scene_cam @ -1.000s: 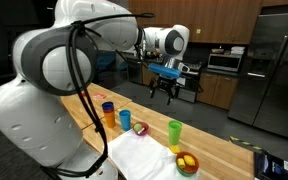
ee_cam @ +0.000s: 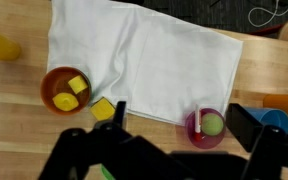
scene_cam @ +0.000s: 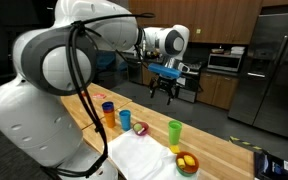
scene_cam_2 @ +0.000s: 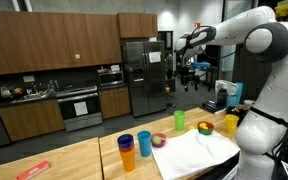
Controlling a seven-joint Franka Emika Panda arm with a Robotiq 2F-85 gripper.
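Observation:
High over the table, my gripper (scene_cam: 161,95) hangs open and empty, its fingers wide apart in the wrist view (ee_cam: 180,115). Beneath it lies a white cloth (ee_cam: 169,60). A reddish-brown bowl (ee_cam: 50,88) to the cloth's left holds a yellow block (ee_cam: 77,84) and a rounder orange-yellow item (ee_cam: 65,101). Outside that bowl sits another yellow block (ee_cam: 102,108), close to the left finger in the image. On the right, a purple bowl (ee_cam: 197,141) contains a green round item (ee_cam: 212,124) and something pale and thin. The green cup (scene_cam: 174,132) stands upright near the loose block.
Blue cups (scene_cam: 125,118) and an orange cup (scene_cam: 109,119) stand at one end of the table. A yellow cup (scene_cam_2: 231,123) is beyond the reddish-brown bowl. Bare wood (scene_cam_2: 69,165) stretches along the table's other part. A kitchen stands behind the table in exterior view 1.

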